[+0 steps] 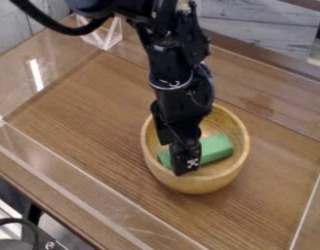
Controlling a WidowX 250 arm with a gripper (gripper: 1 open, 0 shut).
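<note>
My black gripper [179, 146] reaches down from the top of the camera view into a light wooden bowl [225, 180], its fingers open around or just over a green block [214, 147] lying inside. The lower finger partly hides the block, and I cannot tell whether it touches it.
The wooden table [78, 146] is clear to the left and right of the bowl. A clear plastic piece stands at the back left, near a whitewashed plank wall [273, 24]. A black cable lies at the lower left corner.
</note>
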